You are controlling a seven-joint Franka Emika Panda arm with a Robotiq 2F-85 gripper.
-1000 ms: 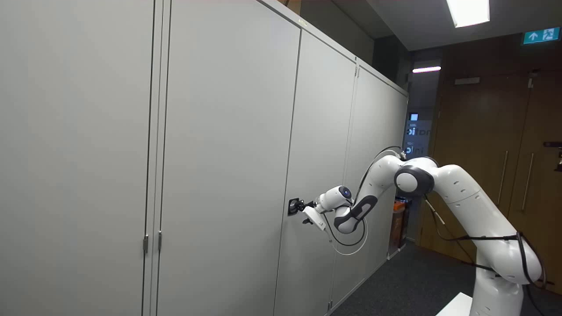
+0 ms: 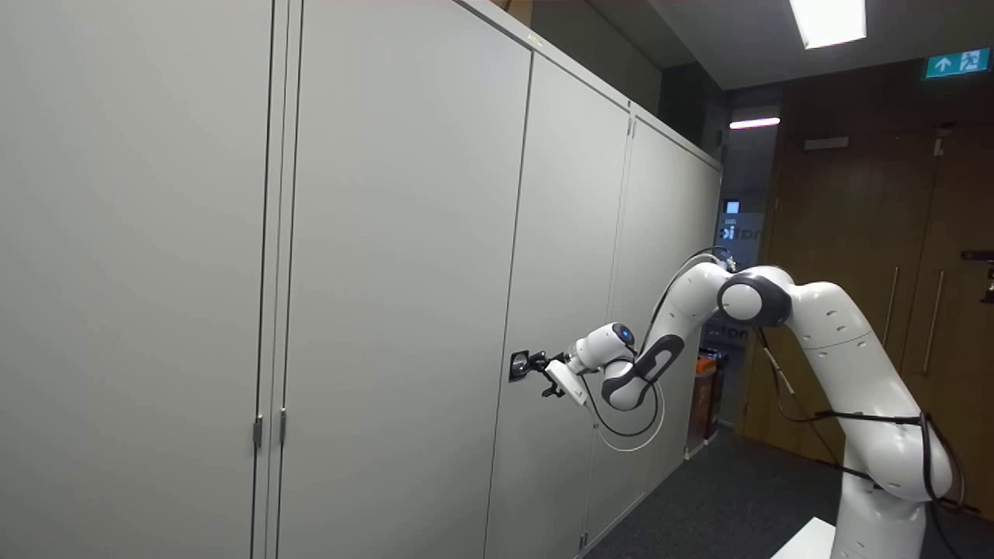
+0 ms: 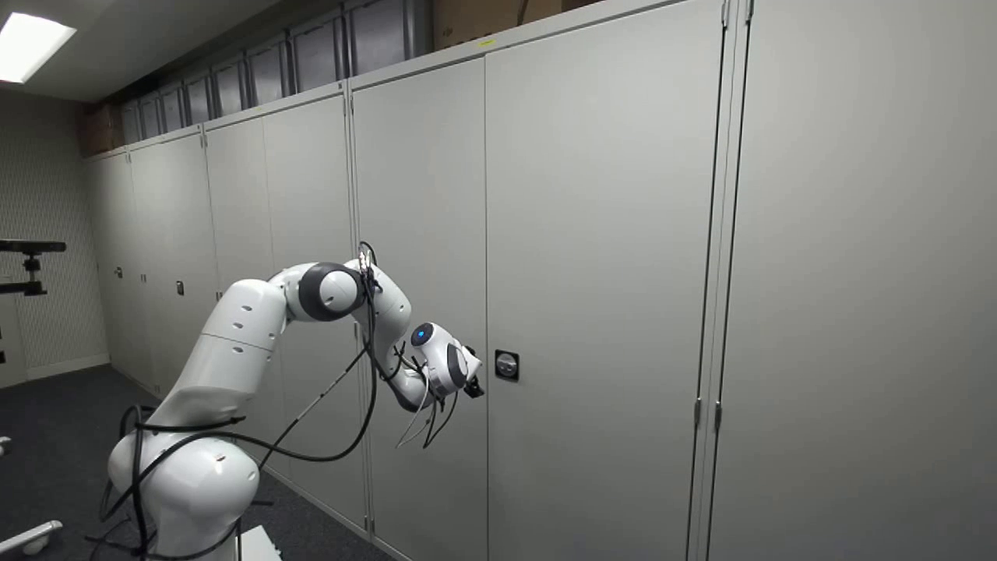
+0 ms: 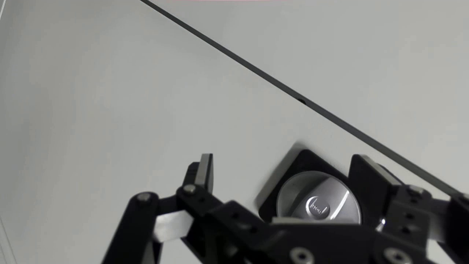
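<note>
A black square latch plate [image 4: 307, 159] with a round silver recess [image 4: 317, 198] is set in the grey cabinet door, close to the seam. My gripper is spread wide open in the wrist view, with no object held. The latch appears between its fingers, nearer the right one, which covers part of the plate's right side; the gripper's body hides its lower edge. From the first exterior view, the gripper [image 2: 537, 363] is just off the latch plate [image 2: 516, 367]. The second exterior view shows the latch [image 3: 506, 365] clear of the arm, while the fingertips are hard to make out.
Tall grey cabinet doors [image 3: 598, 234] form a flat wall in front of the arm. A dark seam [image 4: 263, 74] runs diagonally past the latch. Cables [image 3: 308, 456] hang loosely around the arm. Dark carpet [image 2: 708, 494] lies open beside the cabinets.
My gripper has drawn back slightly from the door and latch. The arm's raised elbow has moved up and away from the cabinet. The doors look unchanged.
</note>
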